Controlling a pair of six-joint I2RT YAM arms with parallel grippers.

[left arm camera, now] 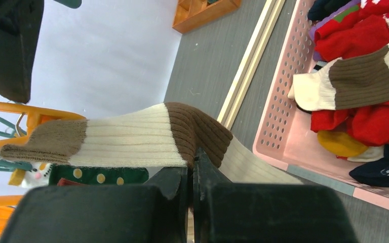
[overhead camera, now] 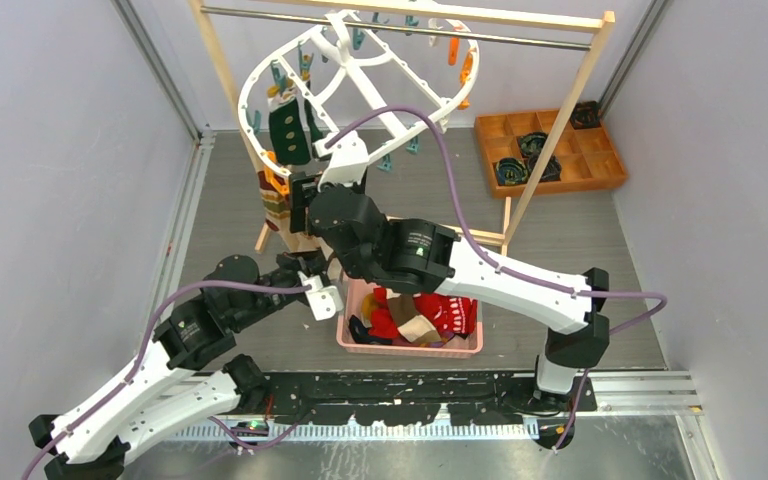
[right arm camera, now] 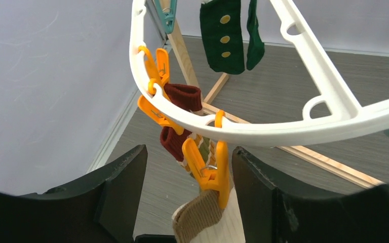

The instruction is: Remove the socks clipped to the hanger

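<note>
In the left wrist view a brown-and-cream striped sock [left arm camera: 126, 134] runs from an orange clip into my left gripper, shut on it. My right gripper is open around an orange clip [right arm camera: 222, 172] on the white hanger ring [right arm camera: 283, 131], with the sock top [right arm camera: 197, 220] in that clip. Other orange clips [right arm camera: 159, 114] hold maroon socks [right arm camera: 182, 96]. A green sock [right arm camera: 223, 38] hangs farther back.
The pink basket [left arm camera: 278, 126] of loose socks lies below. An orange divided tray [overhead camera: 600, 160] stands at back right. The wooden frame [overhead camera: 550, 140] surrounds the hanger.
</note>
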